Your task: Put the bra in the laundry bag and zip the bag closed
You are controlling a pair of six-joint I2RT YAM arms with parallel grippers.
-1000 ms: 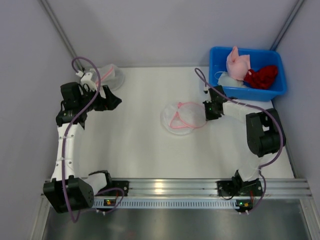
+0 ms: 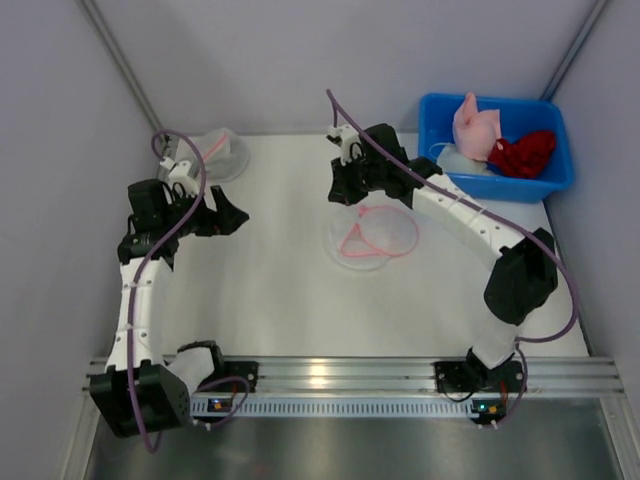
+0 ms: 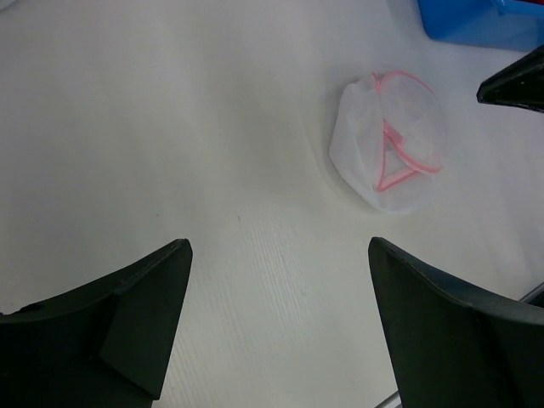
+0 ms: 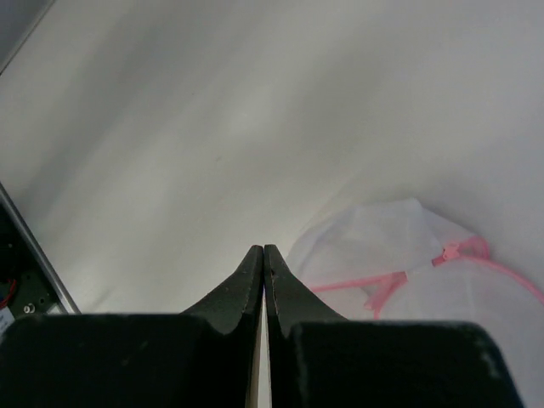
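A white mesh laundry bag [image 2: 355,235] with pink zipper trim lies at the table's centre; in the left wrist view the bag [image 3: 365,144] shows pink edging. My right gripper [image 2: 340,195] hovers at its upper left, its fingers [image 4: 238,297] shut with nothing between them. The bag [image 4: 374,238] is at the lower right of that view. My left gripper [image 2: 220,210] is open and empty at the left side, its fingers [image 3: 102,331] wide apart. No bra can be clearly identified among the garments in the bin.
A blue bin [image 2: 550,180] at the back right holds pink, red and white fabric items. Another white mesh bag [image 2: 230,155] lies at the back left behind the left arm. The front and centre-left of the table are clear.
My right gripper has moved left from the bag's right side to above its upper left; the bag's raised right part now lies lower. The left arm has shifted slightly right and down.
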